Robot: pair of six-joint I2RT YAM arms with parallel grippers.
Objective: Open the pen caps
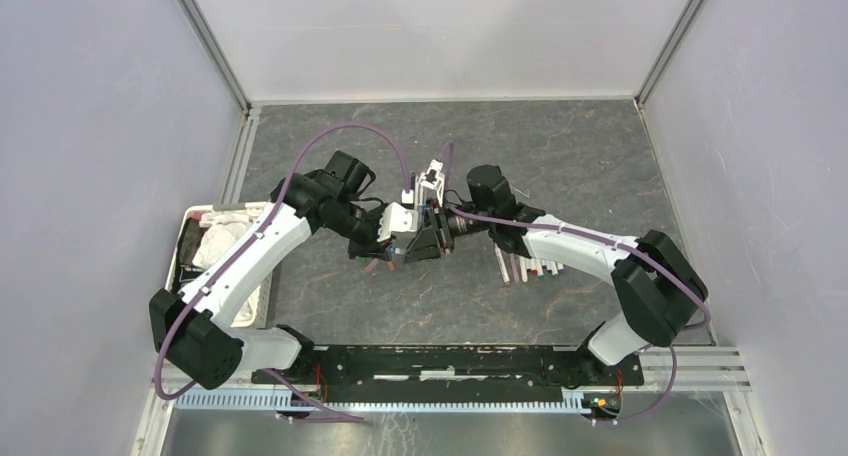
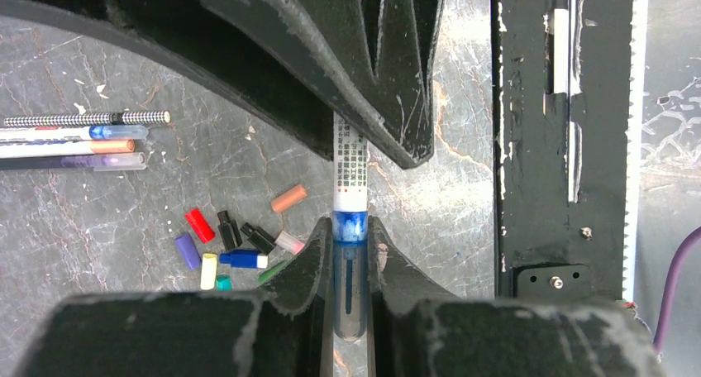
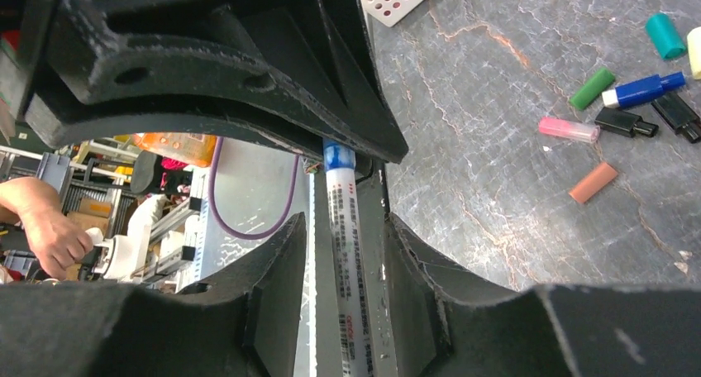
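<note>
The two arms meet over the middle of the table. In the left wrist view my left gripper is shut on a blue-capped white pen (image 2: 350, 187) at its blue, clear-capped end; above it loom the right gripper's black fingers (image 2: 388, 104). In the right wrist view my right gripper stands open, the pen's white barrel lying between its fingertips, with a gap at each side.
Loose caps (image 2: 199, 225) in several colours lie on the grey table (image 1: 450, 306). Pens (image 1: 525, 271) lie in a row at the right. A white basket (image 1: 262, 304) stands at the far left.
</note>
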